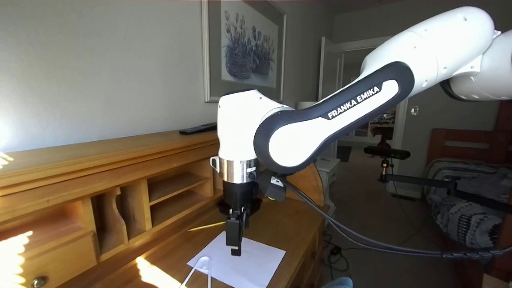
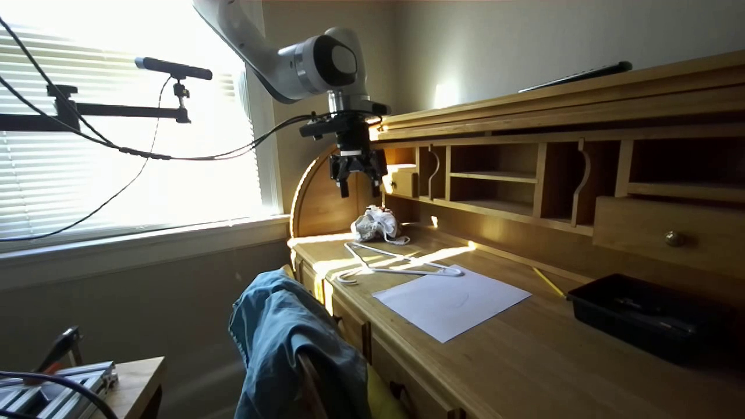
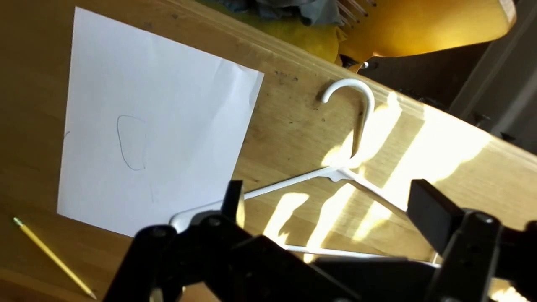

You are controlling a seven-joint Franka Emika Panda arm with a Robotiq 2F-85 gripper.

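Above the desk hangs my gripper (image 2: 359, 190), its fingers spread wide with nothing between them. From the wrist view, a white clothes hanger (image 3: 290, 180) lies below on the desktop, its hook (image 3: 370, 100) toward the desk's front edge. My fingers hide part of the hanger's lower side. One end of it rests on a sheet of white paper (image 2: 454, 307), which bears a faint curved pencil line. A yellow pencil (image 3: 53, 257) lies apart from the paper, toward the back of the desk.
A black tray (image 2: 621, 314) with small dark items stands near the cubbies. At the window end sits a white cloth bag (image 2: 377, 224). A chair draped in blue cloth (image 2: 279, 328) is against the desk front. Wooden cubbies (image 2: 492, 176) line the back.
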